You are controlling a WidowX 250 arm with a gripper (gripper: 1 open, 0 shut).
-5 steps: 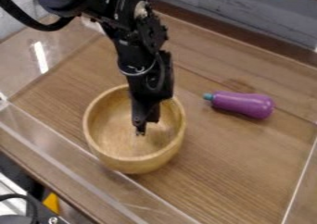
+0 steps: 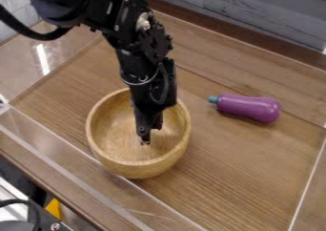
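Note:
My black gripper point(image 2: 143, 128) points down into a yellow wooden bowl point(image 2: 137, 158), its fingertips near the middle of the inside. I cannot make out anything held between the fingers, and how far apart they stand is hard to tell. A purple eggplant point(image 2: 253, 108) with a teal stem lies on the wooden table to the right of the bowl.
The wooden table point(image 2: 242, 168) is clear at the front right and left of the bowl. A wall runs along the back. A small yellow object point(image 2: 52, 206) shows at the lower left edge beside dark cabling.
The upper part of the arm and gripper has shifted slightly. The bowl and eggplant look unmoved.

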